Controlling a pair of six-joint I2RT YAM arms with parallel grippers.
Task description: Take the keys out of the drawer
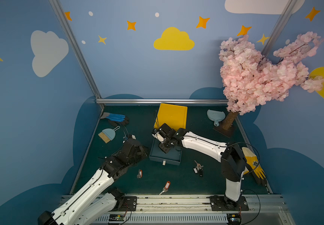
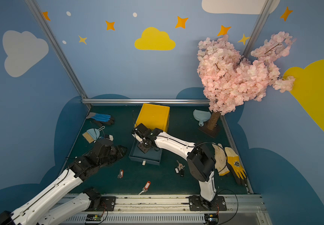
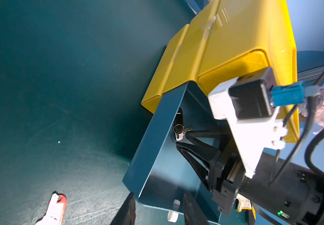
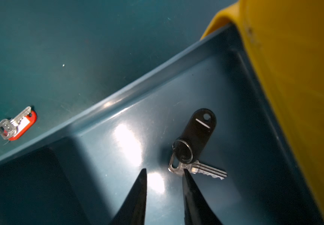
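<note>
In the right wrist view a key [image 4: 210, 170] on a ring with a black tag [image 4: 197, 136] lies on the floor of the blue-grey drawer [image 4: 90, 146]. My right gripper is open above the drawer floor, its fingertips just short of and left of the key, with nothing between them. The left wrist view shows those same keys [image 3: 178, 125] by the drawer's side wall, close to the right gripper's fingertips. My left gripper, open and empty, hangs left of the drawer's front end, where a small white knob [image 3: 172, 216] sticks out.
The yellow cabinet [image 1: 173, 114] stands behind the drawer. Other keys lie on the table: a red-tagged set [image 1: 139, 173], another red-tagged set [image 1: 165, 186] and a bunch [image 1: 198, 168] to the right. A brush [image 1: 109, 133] and gloves [image 1: 115, 117] lie at left.
</note>
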